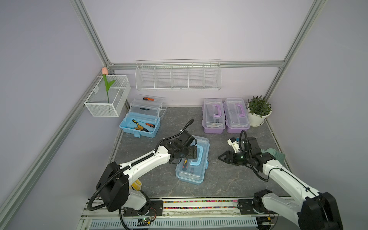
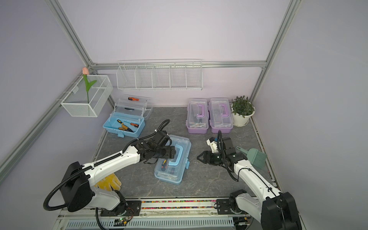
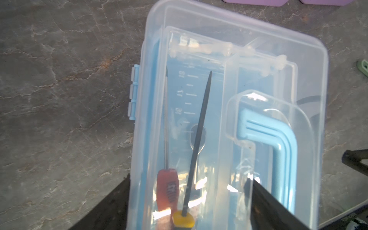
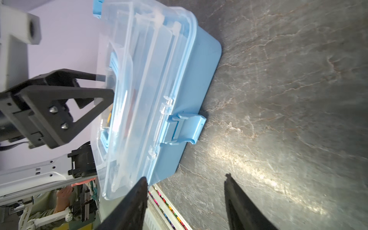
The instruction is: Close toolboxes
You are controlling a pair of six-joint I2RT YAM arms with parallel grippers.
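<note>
A blue toolbox (image 1: 197, 174) with clear lid lowered lies centre front, tools showing through it (image 3: 199, 126); a side latch (image 4: 184, 128) sticks out. My left gripper (image 1: 190, 152) grips the box by its lid, fingers apart in the left wrist view. My right gripper (image 1: 224, 157) is just right of the box, open and empty, beside the latch in the right wrist view. A second blue toolbox (image 1: 140, 122) at back left stands open with tools. Two purple toolboxes (image 1: 213, 118) at back right have lids down.
A potted plant (image 1: 258, 107) stands at back right, a green object (image 2: 256, 157) on the right edge, yellow gloves (image 2: 109, 181) at front left. Wire baskets (image 1: 178, 76) hang on the walls. The counter between the boxes is clear.
</note>
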